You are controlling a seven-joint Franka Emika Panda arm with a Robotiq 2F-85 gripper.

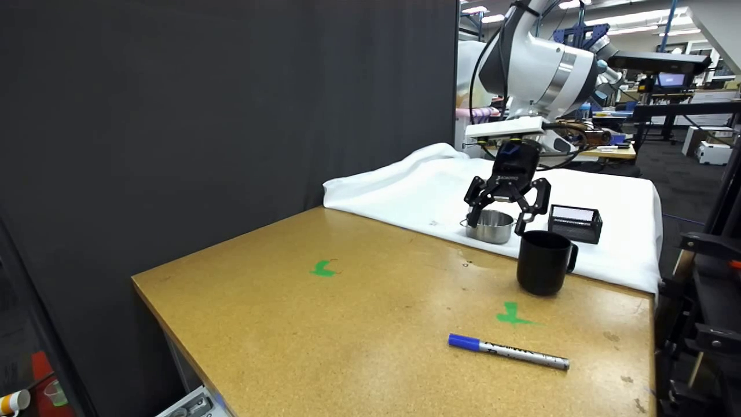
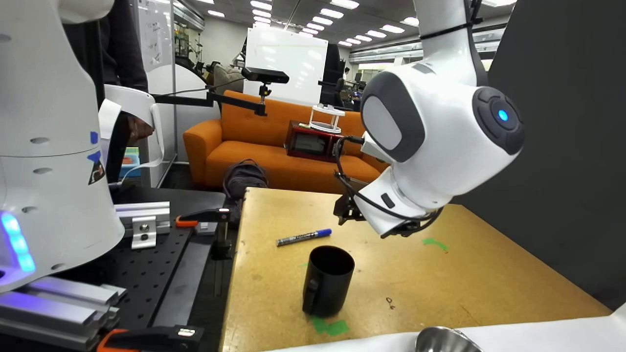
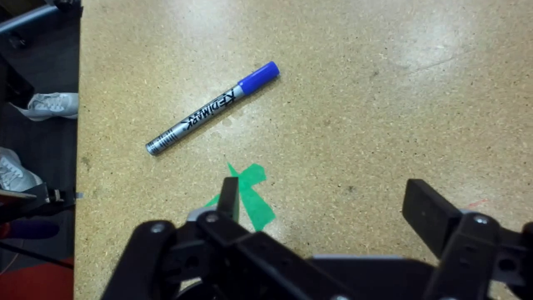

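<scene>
My gripper stands open, its two black fingers wide apart with table and a piece of green tape seen between them in the wrist view. A silver marker with a blue cap (image 3: 212, 109) lies ahead of the fingers, out on the wood and apart from them. In exterior view 1 the marker (image 1: 509, 351) rests near the front right, and the gripper (image 1: 497, 223) hangs farther back, overlapping the pot in sight. A black mug (image 1: 542, 264) stands upright between them; exterior view 2 shows the mug (image 2: 330, 275) open and apparently empty.
A small steel pot (image 1: 490, 227) and a black box (image 1: 575, 223) sit on the white cloth (image 1: 399, 191) at the back. Green tape (image 3: 255, 197) marks the table near the left finger. The table's left half in exterior view 1 is clear.
</scene>
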